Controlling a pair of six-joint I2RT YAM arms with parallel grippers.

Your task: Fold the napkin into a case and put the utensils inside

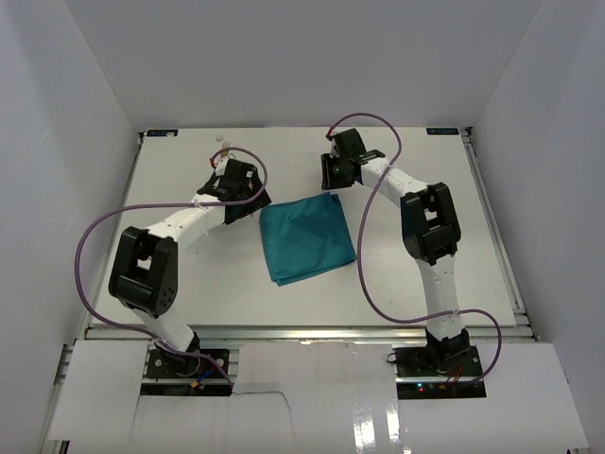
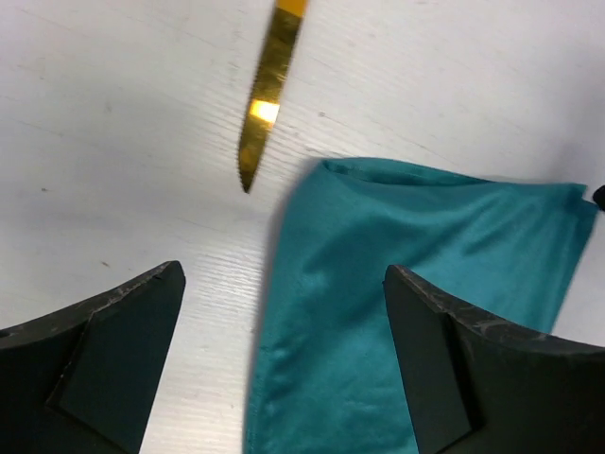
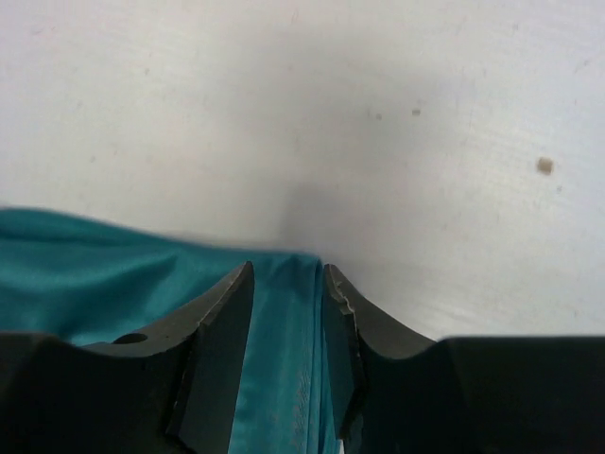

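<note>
A teal napkin (image 1: 307, 241), folded flat, lies mid-table. My left gripper (image 1: 248, 200) hangs near its upper-left corner; in the left wrist view it is open over the napkin (image 2: 331, 303) with nothing between its fingers, and a gold knife (image 2: 267, 95) lies above the napkin. My right gripper (image 1: 329, 180) is at the upper-right corner; in the right wrist view its fingertips sit close over that napkin corner (image 3: 284, 279), part open, and teal cloth shows between them. The utensils in the top view are mostly hidden by the left arm.
The white table (image 1: 435, 161) is clear at the back right and along the front. Walls stand at both sides and behind. Cables loop over both arms.
</note>
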